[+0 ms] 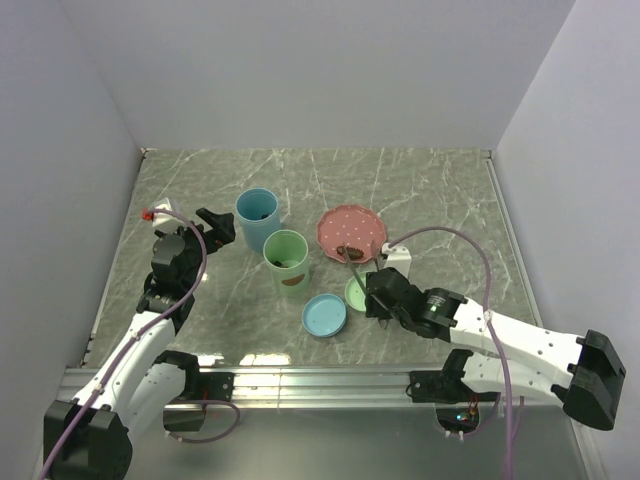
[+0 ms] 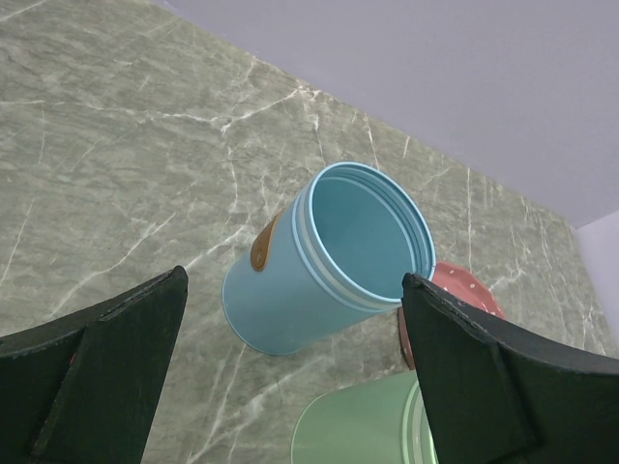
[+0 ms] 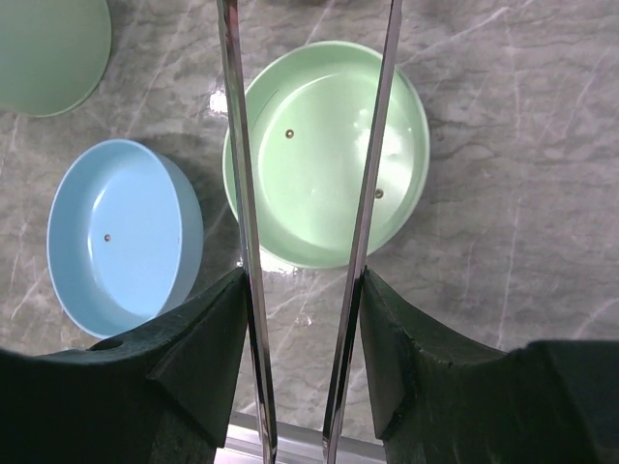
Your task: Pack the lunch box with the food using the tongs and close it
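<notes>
A blue cup [image 2: 290,280] and a green cup [image 1: 289,264] stand upright left of centre. On the pink plate [image 1: 349,218] lies a brown piece of food [image 1: 350,253] at the front edge. The blue lid [image 3: 121,237] and green lid [image 3: 319,164] rest on the table in front. My right gripper is above the lids, its fingers apart with the two metal legs of the tongs [image 3: 362,222] between them, each leg against a finger. The tongs' tips are out of the right wrist view. My left gripper [image 1: 222,226] is open and empty, left of the blue cup.
The marble table [image 1: 210,320] is clear at the front left and along the back. A metal rail [image 1: 320,376] runs along its front edge, and grey walls close the other sides.
</notes>
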